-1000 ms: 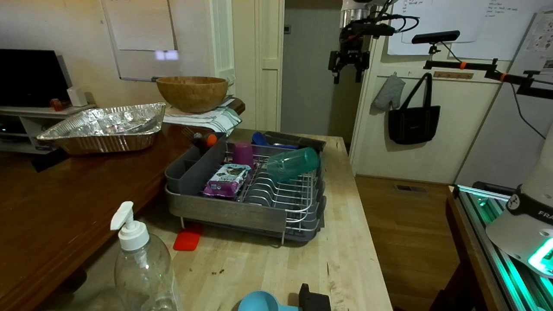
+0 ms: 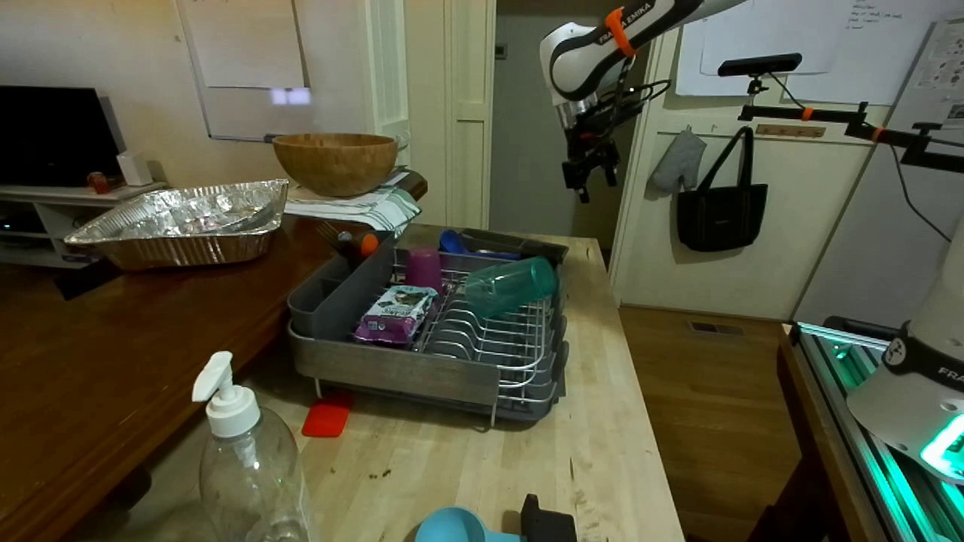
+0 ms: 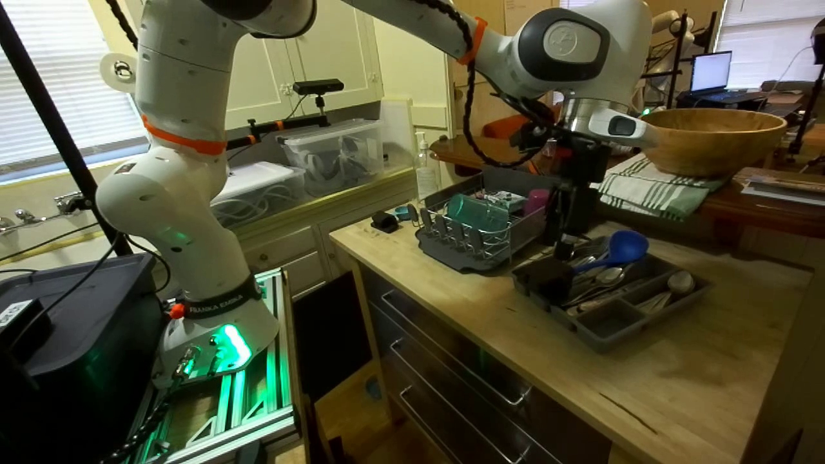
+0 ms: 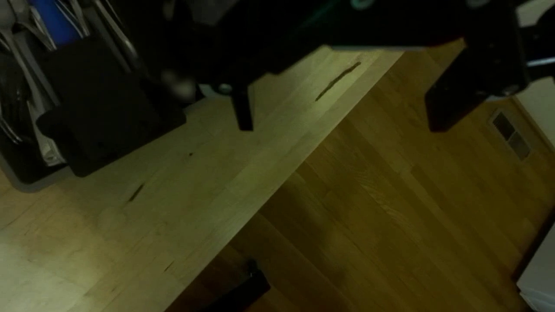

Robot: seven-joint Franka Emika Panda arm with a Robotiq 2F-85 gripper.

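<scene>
My gripper is open, its two black fingers wide apart and nothing between them. Below it in the wrist view lie the counter's edge (image 4: 291, 177) and the wood floor. In exterior view 1 the gripper (image 2: 592, 185) hangs in the air behind the dish rack (image 2: 407, 370). A grey cutlery tray (image 3: 611, 328) holds several spoons, a blue ladle (image 3: 628, 247) and a black flat piece (image 4: 104, 104) on its near end. The rack holds a green cup (image 2: 510, 289), a purple cup (image 2: 422, 269) and a purple-white packet (image 2: 398, 313).
A soap bottle (image 2: 248, 470), a light blue scoop (image 2: 452, 525) and a red piece (image 2: 327, 415) sit on the counter near the rack. A wooden bowl (image 2: 336, 162) and a foil pan (image 2: 194, 244) stand on the brown table. Bare counter (image 3: 711, 371) lies beside the cutlery tray.
In exterior view 1 my gripper has come down and slightly left, and its tilt has changed. The rack and the things around it have stayed put.
</scene>
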